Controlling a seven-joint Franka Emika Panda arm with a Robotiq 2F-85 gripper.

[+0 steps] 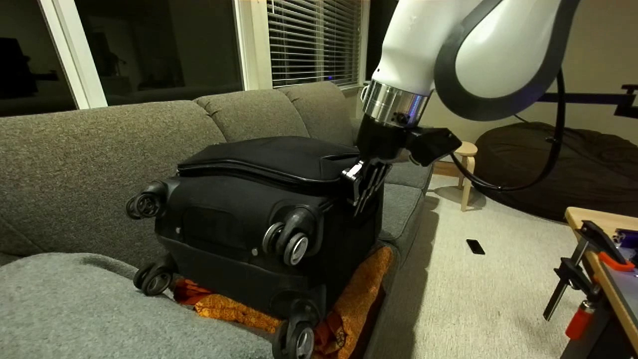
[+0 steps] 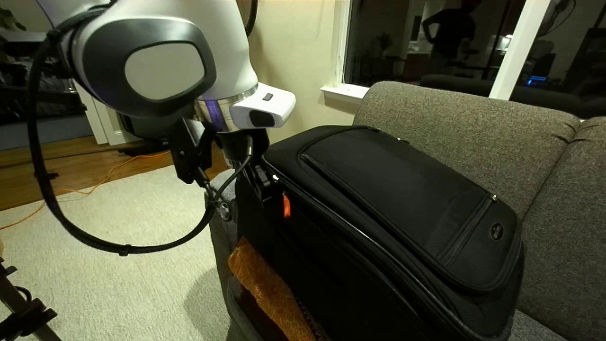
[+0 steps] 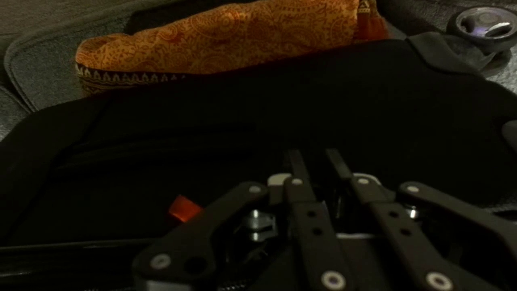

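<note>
A black suitcase [image 1: 233,224] lies on the sofa with its wheels toward exterior view 1. My gripper [image 1: 366,200] points down at its upper side edge, near a zipper seam. In exterior view 2 the gripper [image 2: 262,190] is beside an orange tag [image 2: 286,205] hanging from that edge. The wrist view shows the gripper with its two fingers nearly parallel and a narrow dark gap between them. They are closed on a black part of the suitcase; which part is too dark to tell. The orange tag hangs outside the fingers.
An orange patterned cloth [image 3: 218,39] lies partly under the suitcase, along the front of the sofa [image 1: 161,128]. A grey blanket [image 1: 89,311] covers the near seat. On the open carpet lies a phone [image 1: 475,246]. A table with clamps [image 1: 589,245] stands at the right.
</note>
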